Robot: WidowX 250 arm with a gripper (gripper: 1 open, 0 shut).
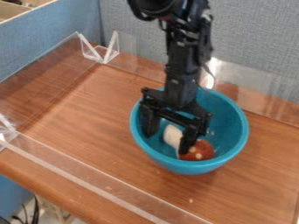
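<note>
A teal bowl (228,131) stands on the wooden table at the right of centre. Inside it lies a toy mushroom with a red, spotted cap (198,150) and a pale stem (173,137). My black gripper (173,131) reaches down into the bowl, open, with its fingers around the pale stem and partly hiding the mushroom. Whether either finger touches it I cannot tell.
Bare wood (82,109) fills the left and front of the table. Clear plastic edging runs along the back and front left, with white frames at the back-left corner and left edge. Grey and blue padded walls stand behind.
</note>
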